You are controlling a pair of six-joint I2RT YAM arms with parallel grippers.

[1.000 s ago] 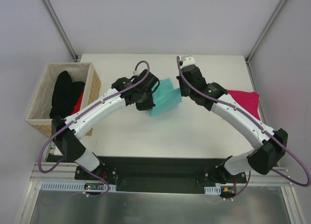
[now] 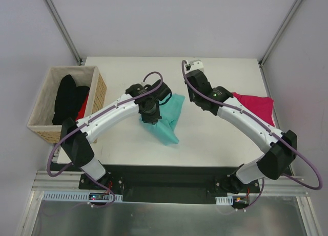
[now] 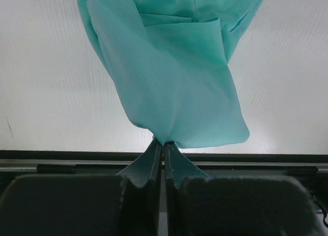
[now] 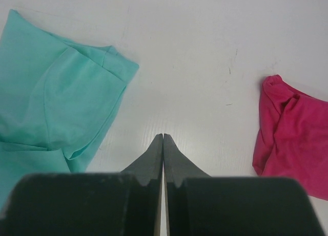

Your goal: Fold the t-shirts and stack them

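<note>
A teal t-shirt [image 2: 169,128] lies partly folded and rumpled mid-table. My left gripper [image 2: 152,119] is shut on its edge; in the left wrist view the cloth gathers at the fingertips [image 3: 171,156], its loose flap toward the table's front edge. My right gripper is shut with nothing visible between its fingers, above bare table to the right of the teal shirt. A pink t-shirt [image 2: 253,105] lies at the table's right side, also seen in the right wrist view [image 4: 292,138].
A wicker basket [image 2: 38,115] with black and red cloth stands at the left. The white table [image 2: 123,69] is clear along the back and at the front right.
My left gripper has drawn the teal shirt toward the front, so its flap now reaches lower. My right gripper has shifted slightly left since about a second ago.
</note>
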